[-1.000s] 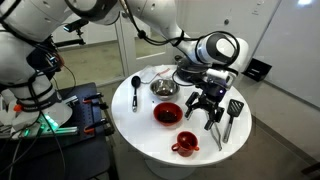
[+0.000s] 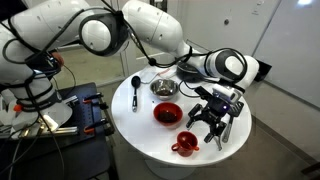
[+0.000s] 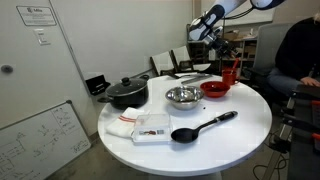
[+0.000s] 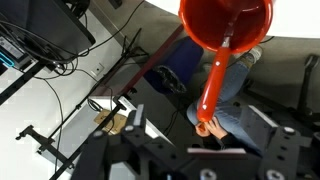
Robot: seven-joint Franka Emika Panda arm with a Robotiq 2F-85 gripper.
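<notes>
A red mug (image 2: 185,144) stands near the front edge of the round white table, its handle pointing left and outward. In the wrist view the mug (image 4: 222,22) fills the top centre, and its orange-red handle (image 4: 211,88) reaches down the picture. My gripper (image 2: 202,130) hangs open above the table, just behind and to the right of the mug, apart from it as far as shows. Nothing appears between its fingers. In exterior view 2 the mug (image 3: 229,77) is small and far off, beyond the red bowl.
Behind the mug sit a red bowl (image 2: 168,114) with dark contents and a metal bowl (image 2: 164,89). A black ladle (image 2: 135,88) lies to the left, with utensils (image 2: 226,130) on the right. Exterior view 2 shows a black pot (image 3: 132,92) and a clear container (image 3: 153,127).
My gripper has come down and a little forward, closer to the mug. The mug and bowls have stayed where they were.
</notes>
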